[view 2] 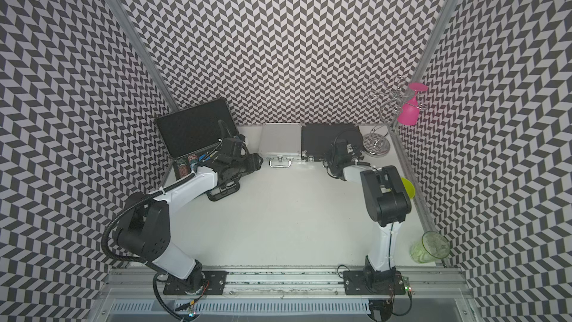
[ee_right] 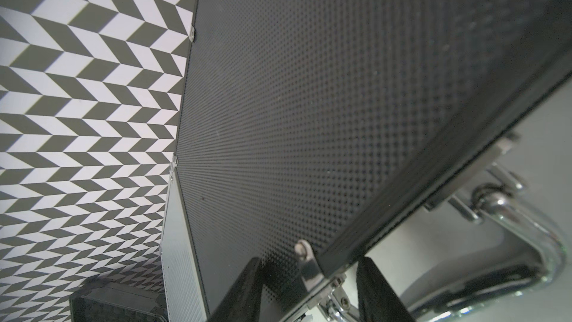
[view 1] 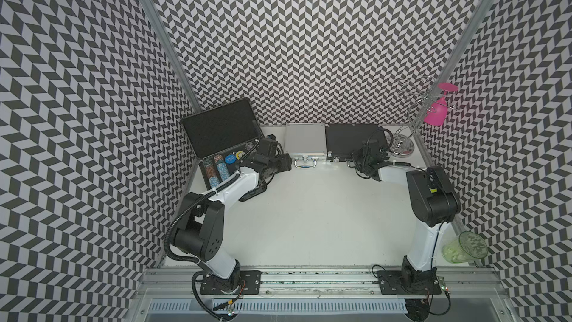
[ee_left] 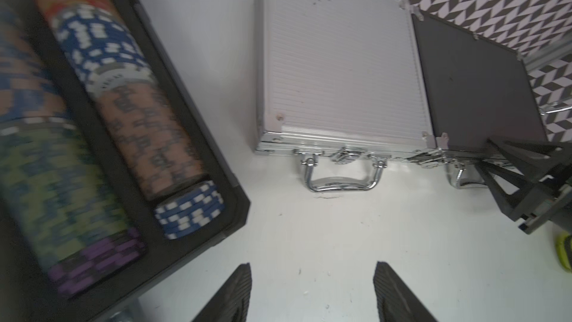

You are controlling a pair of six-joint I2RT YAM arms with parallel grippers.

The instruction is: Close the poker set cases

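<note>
An open black case (view 1: 217, 124) with chips stands at the back left, lid raised. A closed silver case (ee_left: 339, 59) is at back centre, and a closed black case (ee_right: 333, 95) sits against its right side. My left gripper stands open near the open case's front right, nothing between its fingers. My right gripper is at the front edge of the closed black case, near its latch and handle, part open; whether it touches the case is unclear.
A metal stand with a pink cup (view 1: 436, 113) stands at the back right, a yellow-green bowl (view 2: 408, 188) at the right, a glass (view 2: 430, 247) at the front right. The front middle of the table is clear.
</note>
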